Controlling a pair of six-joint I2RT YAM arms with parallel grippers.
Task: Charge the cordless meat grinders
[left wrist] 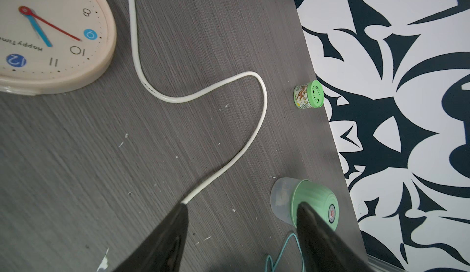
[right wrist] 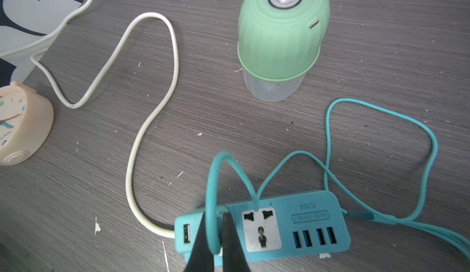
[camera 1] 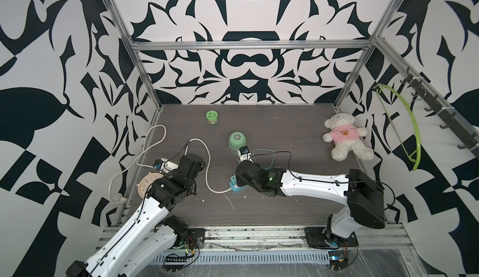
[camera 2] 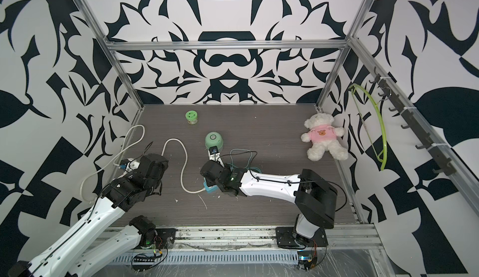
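Observation:
The green grinder (right wrist: 279,32) with its clear base stands upright at mid-table, a small slot on its side uncovered. In front of it lies the teal power strip (right wrist: 311,223), with a block at its left end, a universal socket and several USB slots. My right gripper is shut over that left end, a strand of teal cable (right wrist: 232,161) pinched between its fingertips. The strand's tip is hidden by the fingers. My left gripper is open and empty, above the table left of the grinder (left wrist: 313,201).
A white power cord (right wrist: 139,139) curves across the left side. A clock (left wrist: 53,32) lies at the left edge, and a green-lidded can (camera 1: 212,117) stands at the back. A pink-shirted teddy (camera 1: 344,133) sits at the far right. The back middle is clear.

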